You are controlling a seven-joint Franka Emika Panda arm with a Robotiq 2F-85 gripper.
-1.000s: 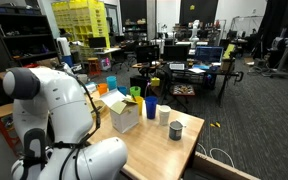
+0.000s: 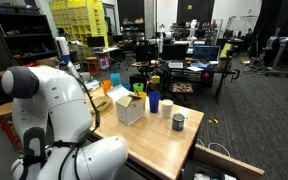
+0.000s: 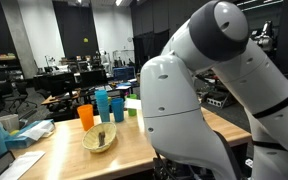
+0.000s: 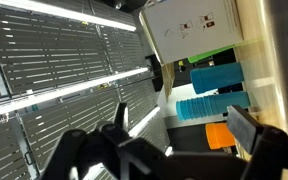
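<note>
At the lower edge of the wrist view my gripper stands open, its two dark fingers apart with nothing between them. Beyond them are teal cups [image 4: 216, 77] and an orange cup [image 4: 220, 135], seen sideways. A pale box [image 4: 192, 27] fills the upper part of that view. From outside, the white arm [image 2: 64, 125] reaches in over the left of the wooden table [image 2: 159, 143]; the gripper itself is hidden there. The box [image 2: 131, 110] stands open-topped on the table. A blue cup [image 2: 153, 101], white cup [image 2: 167, 108] and metal cup [image 2: 178, 122] stand to its right.
A woven basket [image 3: 100, 138] holding something small sits beside the orange cup [image 3: 86, 117], with blue cups [image 3: 103, 103] behind. The table's front right is bare. Desks with monitors [image 2: 206, 53] stand behind.
The table and its objects sit slightly differently in the first exterior view, a little higher. The arm looks almost the same, and no object is seen taken or let go.
</note>
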